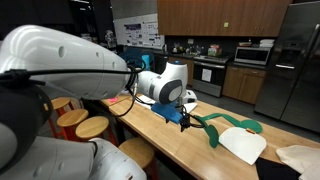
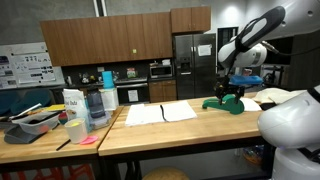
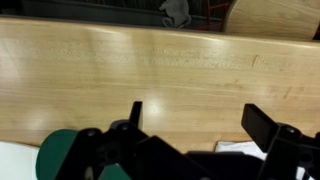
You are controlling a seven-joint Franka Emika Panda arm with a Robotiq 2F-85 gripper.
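Observation:
My gripper is open above the wooden table, its two fingers wide apart with only bare wood between them. A green cloth-like piece (image 3: 62,150) shows at the lower left of the wrist view, beside the left finger and partly hidden by it. In exterior view 1 this narrow green piece (image 1: 211,133) lies just right of the gripper (image 1: 188,121). A larger green piece (image 1: 236,121) spreads behind it. White material (image 3: 238,147) appears near the right finger in the wrist view.
A white piece (image 1: 243,145), a black one (image 1: 275,170) and another white one (image 1: 300,157) lie on the right part of the table. Stools (image 1: 137,152) stand along the near edge. Containers and bottles (image 2: 75,128) crowd the far left in exterior view 2.

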